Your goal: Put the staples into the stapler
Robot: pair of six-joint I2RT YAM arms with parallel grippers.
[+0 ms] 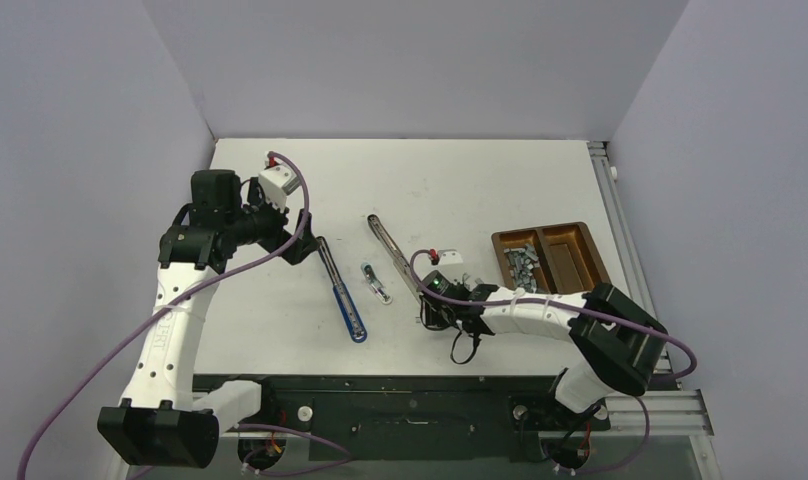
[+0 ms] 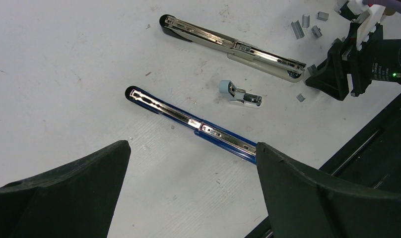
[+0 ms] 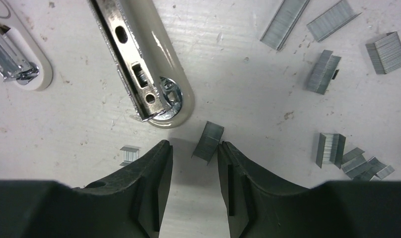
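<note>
Three opened staplers lie on the table: a long blue one (image 1: 342, 295), a long beige one (image 2: 213, 40) and a small white one (image 2: 245, 99). In the right wrist view, a short staple strip (image 3: 208, 141) lies below the beige stapler's end, between the tips of my right gripper, which are apart, the right one at the strip's edge. More staple strips (image 3: 330, 148) lie to the right. My left gripper hangs open above the table at the left, nothing between its fingers.
A brown two-compartment tray (image 1: 570, 262) with staples in its left compartment sits at the right. Walls enclose the table at back and sides. The table's back and left are mostly clear.
</note>
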